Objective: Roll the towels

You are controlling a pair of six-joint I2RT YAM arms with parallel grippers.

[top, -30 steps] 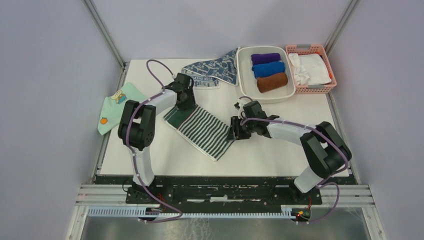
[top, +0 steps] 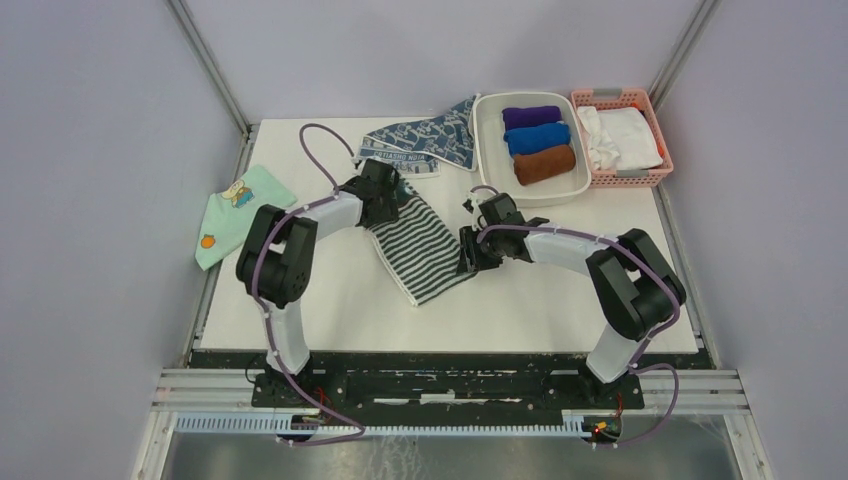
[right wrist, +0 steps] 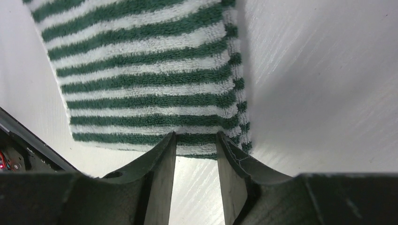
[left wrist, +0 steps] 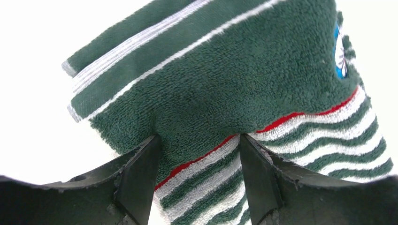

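A folded green-and-white striped towel [top: 425,260] lies slantwise on the white table between the arms. Its plain dark green end [left wrist: 225,79] has white bands and a red line, seen in the left wrist view. My left gripper is over that red line, fingers apart, with towel surface showing between them. At the opposite end, my right gripper stands over the towel's striped corner [right wrist: 197,139], its fingers parted by a narrower gap. Neither view shows cloth pinched. From above, the left arm hides part of the green end.
A white bin [top: 490,150] at the back holds purple, blue and brown rolls. Beside it is a pink basket [top: 652,135] with white cloths. A patterned blue cloth [top: 430,135] and a mint cloth [top: 240,215] lie at the edges. The table's front is clear.
The towel has turned: its green end swung up and right, and its lower corner shifted left and up. The left gripper moved slightly right and forward; the right arm shifted a little left.
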